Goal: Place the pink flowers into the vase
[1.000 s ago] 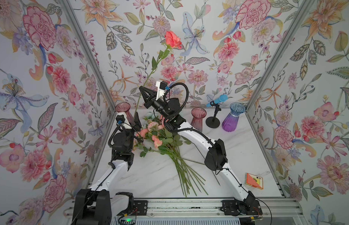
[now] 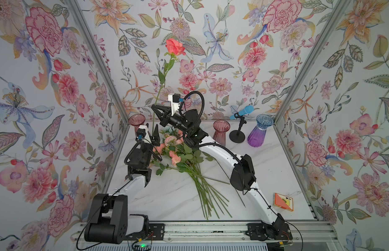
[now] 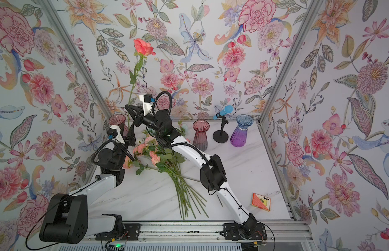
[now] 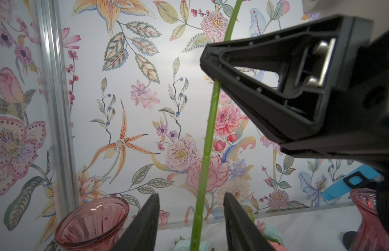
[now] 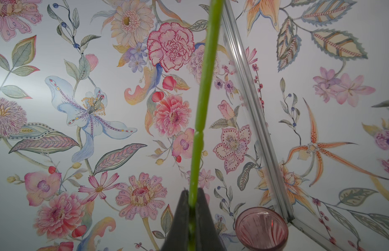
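Note:
A long-stemmed coral-pink rose (image 2: 174, 47) stands high, its bloom upward, with its green stem (image 5: 201, 125) pinched by my right gripper. That gripper is shut on the stem, as the left wrist view also shows. Lower down, my left gripper is part open, and the stem's lower length passes between its two fingers, apparently touching neither. A pink glass vase stands at the back left, left of the stem; its opening (image 5: 261, 223) faces up in the right wrist view. The stem's bottom end is hidden.
Several pink flowers (image 2: 175, 158) lie in a bunch mid-table, their stems (image 2: 207, 190) toward the front. A second pink vase (image 2: 221, 131), a black stand (image 2: 237, 136) and a purple-blue vase (image 2: 257, 136) line the back right. A card box (image 2: 283, 201) lies front right.
The rose has swung left and stands more upright, as my right gripper moved slightly left. The left gripper has shifted a little right and its fingers have begun closing around the stem.

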